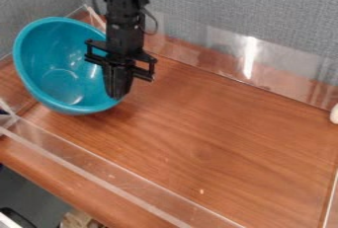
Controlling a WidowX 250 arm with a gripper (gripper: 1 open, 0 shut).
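A turquoise bowl [55,69] stands tilted at the left of the wooden table, its hollow facing toward the right and up. My black gripper [117,80] hangs over the bowl's right side, with its fingertips down at that rim. It looks shut; whether any of the rim is between the fingers is hidden.
The wooden table [224,143] is bare to the right and front. Grey walls and clear panels edge it at the back and sides. A small white object [333,114] sits at the far right edge.
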